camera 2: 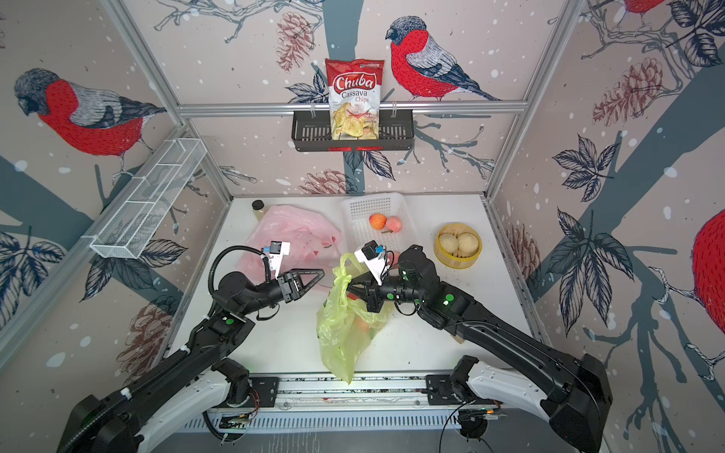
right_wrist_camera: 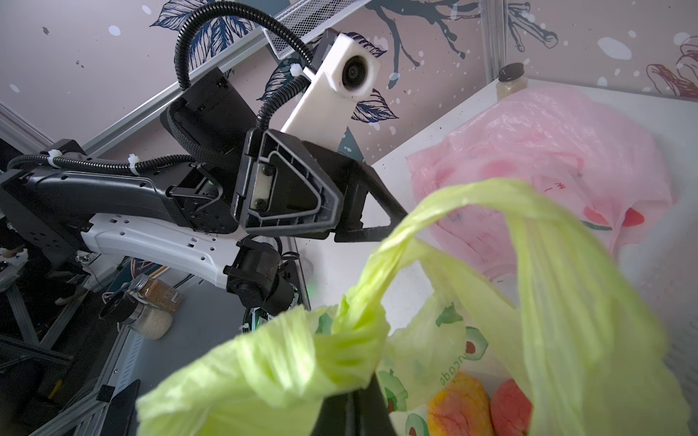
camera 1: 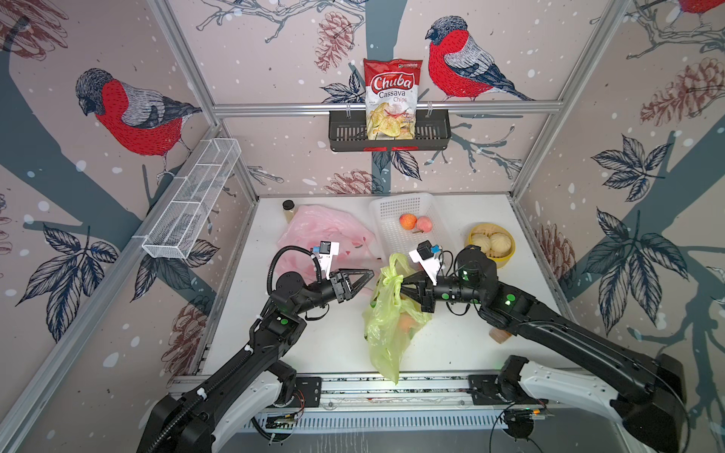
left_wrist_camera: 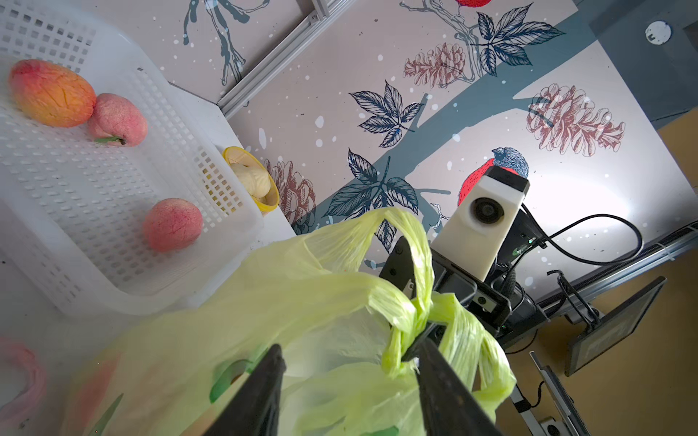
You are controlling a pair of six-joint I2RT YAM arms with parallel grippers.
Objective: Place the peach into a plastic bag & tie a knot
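Observation:
A yellow-green plastic bag hangs from my right gripper, shut on its twisted handles. A yellow-orange fruit and a red fruit show inside the bag. My left gripper is just left of the bag's top, its fingers apart with nothing seen between them; in the left wrist view they are blurred, below the bag's knotted-looking strands.
A white basket with several fruits stands behind. A pink bag lies at back left, a yellow steamer of buns at right, a jar at the back left corner. A chips bag sits on the wall shelf.

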